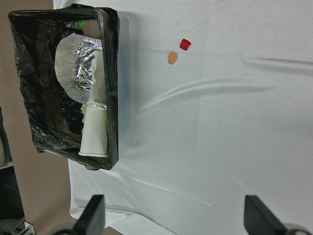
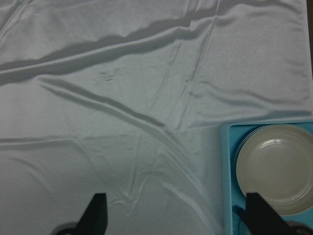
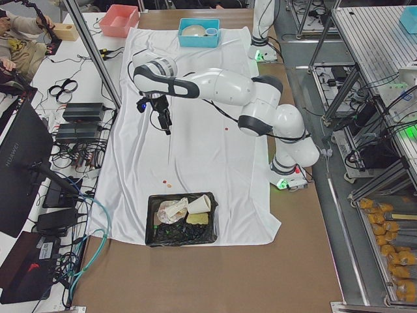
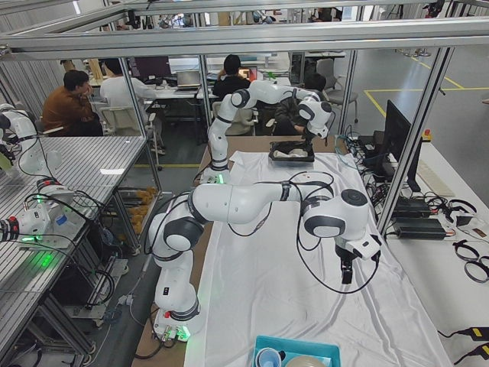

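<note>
A black-lined bin [image 1: 41, 93] holds white cups [image 1: 93, 129], crumpled foil [image 1: 73, 68] and other litter. A red piece [image 1: 185, 44] and an orange piece [image 1: 172, 58] lie on the white cloth beside it. My left gripper hangs open above the cloth, nothing between its fingers, the bin to its upper left in the wrist view. My right gripper is open and empty over the cloth; a blue tray [image 2: 226, 176] with stacked plates [image 2: 274, 166] is at the right of its view.
Monitor, cables and electronic boxes line one side of the cloth. Metal frame posts and a rail surround the workspace. The middle of the cloth is largely clear apart from small pieces.
</note>
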